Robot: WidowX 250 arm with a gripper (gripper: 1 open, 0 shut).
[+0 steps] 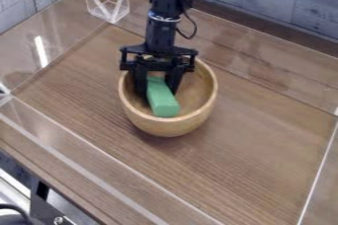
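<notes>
A tan bowl (185, 125) sits near the middle of the wooden table. Inside it lies a green block (162, 103), tilted toward the front of the bowl. The black gripper (158, 78) reaches down from the back into the bowl, its fingers at the rear end of the block. It appears shut on the green block, though the fingertips are partly hidden.
The bare tabletop (224, 175) is clear in front and to the right. A grey wooden wall (264, 7) runs along the back. Clear plastic or wire fixtures stand at the left edge.
</notes>
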